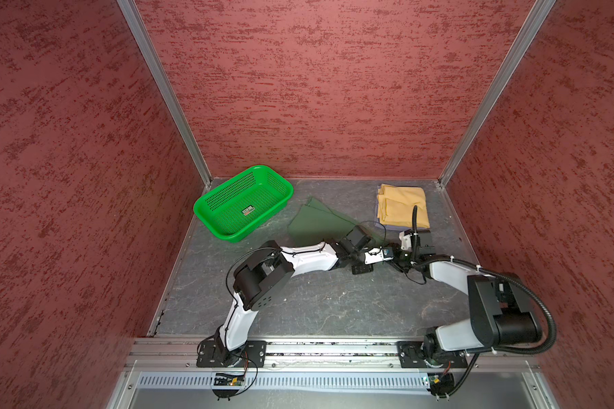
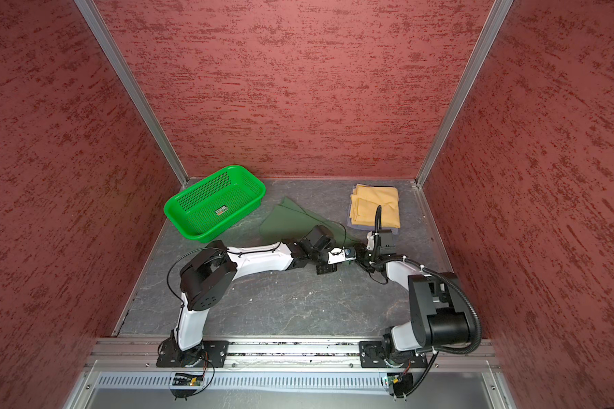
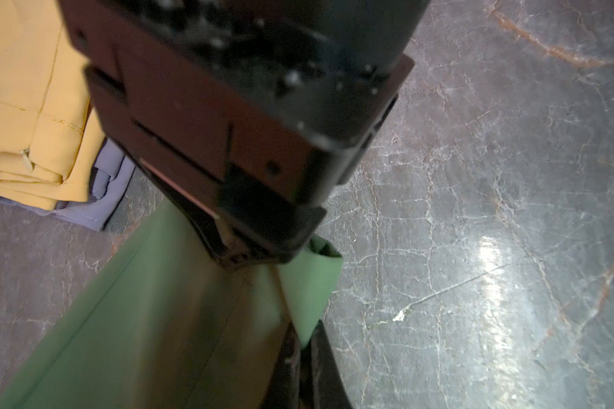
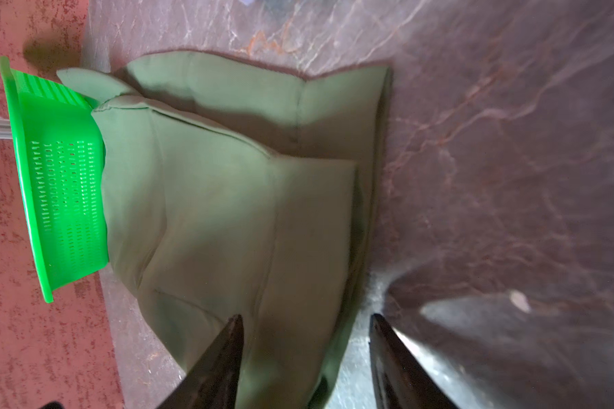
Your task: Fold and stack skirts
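The green skirt (image 4: 218, 204) lies folded over on the table, its layers slightly offset along one edge; in the top views the left arm partly covers it. My left gripper is shut on a corner of the green cloth, which runs in between its fingertips. Above the skirt's edge, my right gripper stands open, with cloth beneath one finger and bare table beneath the other. Both grippers are close together, right of the table's middle.
A stack of folded cloth, yellow (image 1: 401, 204) over purple (image 3: 112, 180), sits at the back right. Back left stands an empty green basket (image 1: 279, 178). Open table (image 1: 348, 310) stretches across the front.
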